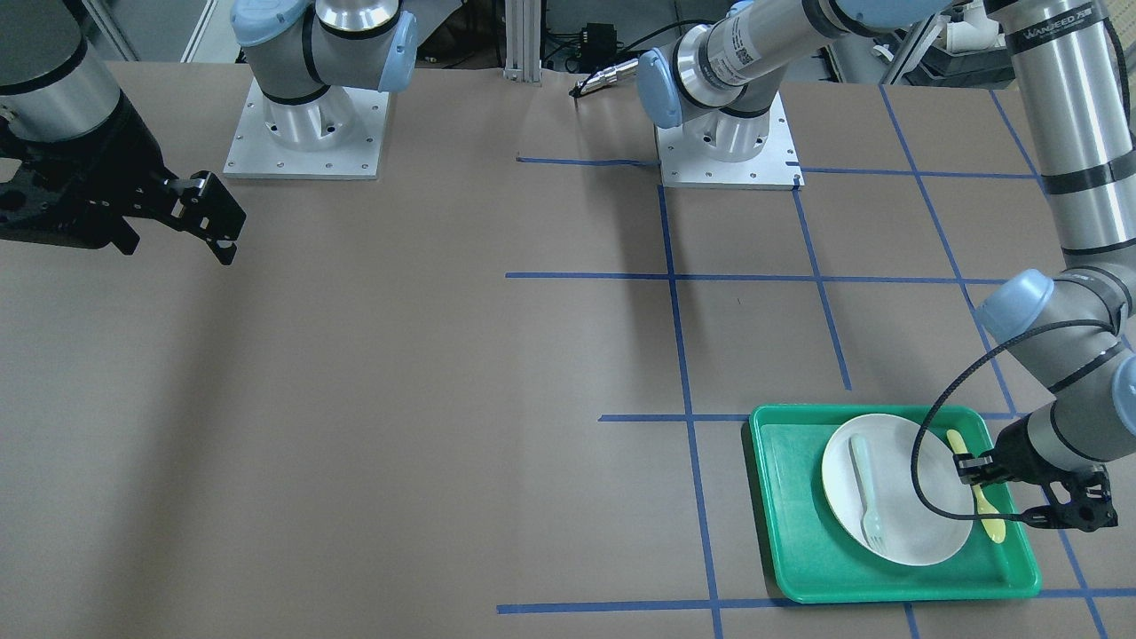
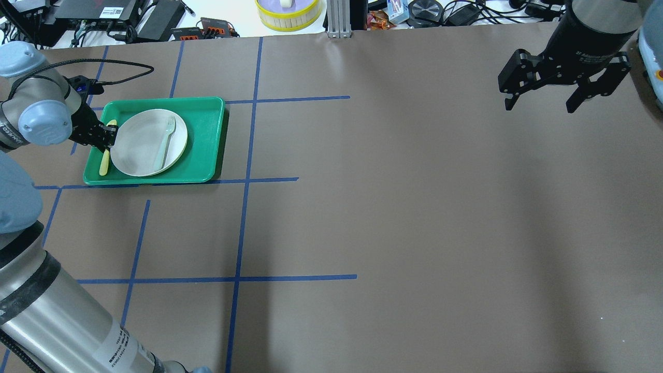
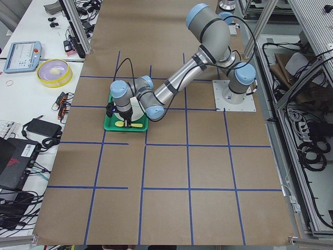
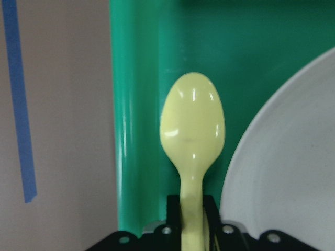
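Note:
My gripper is shut on the handle of a pale yellow spoon (image 4: 192, 125). The spoon is inside a green tray (image 1: 788, 500), along its side next to a white plate (image 1: 895, 500). A pale mint fork (image 2: 166, 140) lies on the plate. In the front view my gripper (image 1: 974, 469) partly hides the spoon; whether the spoon rests on the tray floor or hangs just above it, I cannot tell.
The tabletop (image 1: 405, 405) is mostly bare, marked with blue tape lines. Another arm's black gripper (image 2: 559, 87) stands apart on the far side. A side bench (image 3: 41, 99) holds cables, devices and a yellow container.

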